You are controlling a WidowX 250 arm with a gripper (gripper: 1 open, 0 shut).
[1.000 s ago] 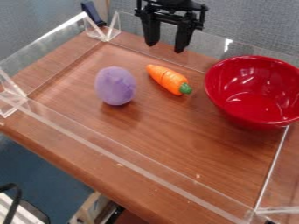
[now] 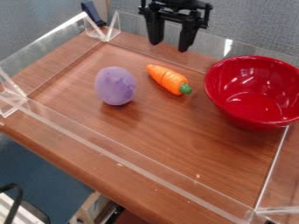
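My black gripper [image 2: 172,31] hangs at the top centre, fingers apart and open, nothing between them. Below it an orange carrot [image 2: 167,78] with a green top lies diagonally on the wooden floor. A purple oval object [image 2: 114,86], like an eggplant or plush ball, sits to the left of the carrot. A large red bowl [image 2: 251,92] stands on the right.
Clear plastic walls [image 2: 140,157] enclose the wooden work area [image 2: 163,140]. The front middle of the floor is bare. A grey wall stands behind, and a dark object [image 2: 93,12] is at the top left.
My gripper has shifted very slightly at most; the objects stay where they were.
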